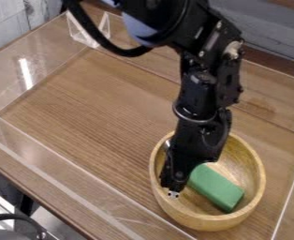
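A round tan bowl [214,219] sits on the wooden table at the lower right, holding a green block [217,185]. My black gripper [175,187] reaches down into the left part of the bowl, left of the block. It is shut, with nothing visible between its fingers; its tips are partly hard to make out against the bowl.
The wooden tabletop [80,122] is clear to the left and behind the bowl. A clear container stands at the far back left. Dark cables lie off the table's near left edge.
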